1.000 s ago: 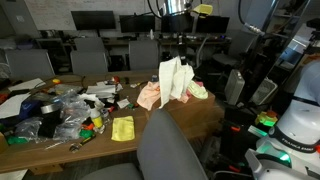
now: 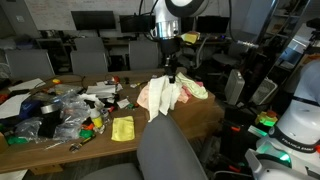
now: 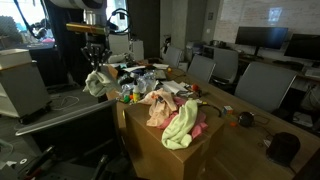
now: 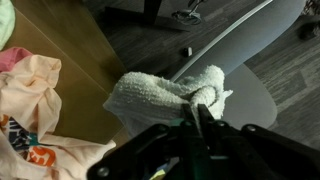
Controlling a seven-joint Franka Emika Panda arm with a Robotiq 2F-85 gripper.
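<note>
A white towel (image 2: 161,96) hangs bunched from my gripper (image 2: 172,76), which is shut on it. In exterior view 2 the towel (image 3: 98,83) dangles in the air to the left of the table, above a dark chair. Close up in the wrist view, the towel's textured folds (image 4: 160,97) spread out beyond the dark fingers, and the cloth hides part of the grip. Other cloths lie at the table's end: a peach one (image 3: 159,107) and a pale green one (image 3: 182,126), with a pink one partly beneath.
The wooden table (image 2: 100,147) carries a yellow cloth (image 2: 123,129), plastic bags (image 2: 66,124), small bottles and tools. A dark chair (image 3: 75,135) stands close below the towel. Bare tabletop shows around the yellow cloth.
In exterior view 1 my gripper has moved left and downward, carrying the towel with it. The cloths on the table look unmoved.
</note>
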